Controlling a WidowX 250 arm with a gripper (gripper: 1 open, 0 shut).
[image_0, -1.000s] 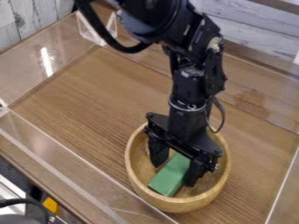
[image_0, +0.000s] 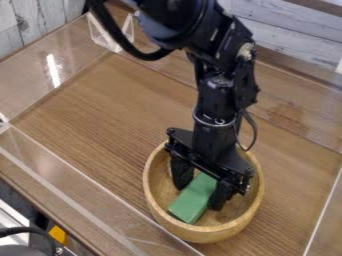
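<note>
The black gripper (image_0: 203, 186) reaches down into a wooden bowl (image_0: 203, 230) at the lower middle right, its fingers apart on either side of a green rectangular block (image_0: 191, 200) lying inside. The right finger partly covers the block; whether it touches it is unclear.
The wooden table (image_0: 94, 120) is clear to the left and back. Clear plastic edging runs along its left and right sides, and a white panelled wall (image_0: 287, 40) stands behind.
The gripper has shifted very slightly over the bowl; the block and bowl look nearly the same.
</note>
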